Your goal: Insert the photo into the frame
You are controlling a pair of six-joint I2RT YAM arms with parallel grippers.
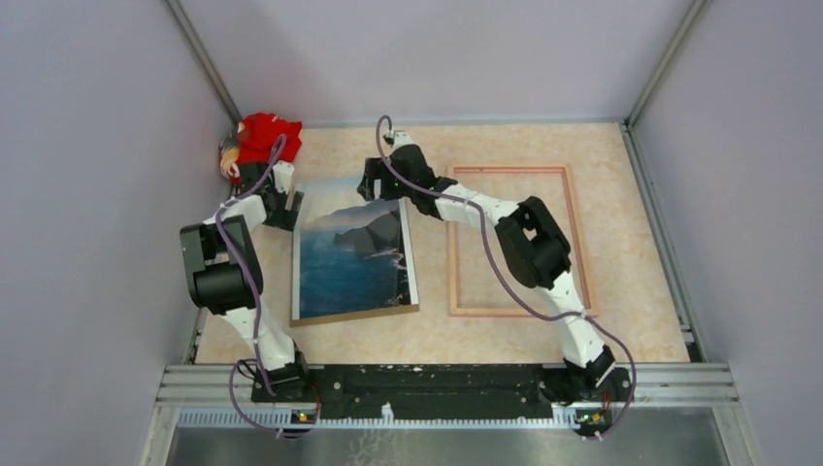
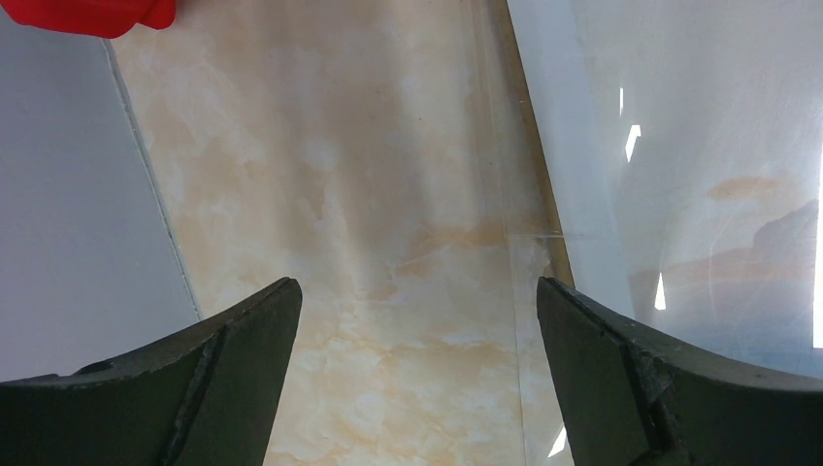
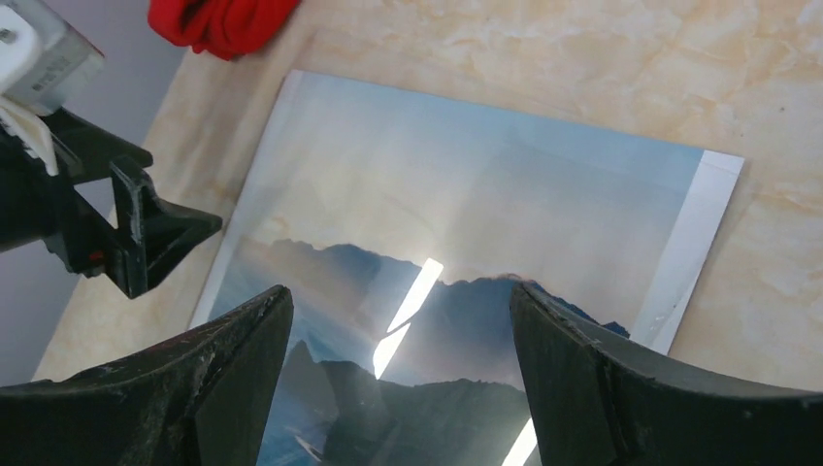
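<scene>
The photo (image 1: pixel 345 262) of sea and cliffs lies on the table, glossy, with a brown board edge along its bottom. An empty wooden frame (image 1: pixel 573 223) lies to its right. My left gripper stands open beside the photo's left edge, nothing between its fingers, with clear film and bare table below. My right gripper is over the upper part of the photo, fingers apart with nothing held between them.
A red cloth (image 1: pixel 267 136) lies in the back left corner, behind the left arm. Bare table (image 1: pixel 631 272) shows right of the frame and in front of the photo. Walls bound the table.
</scene>
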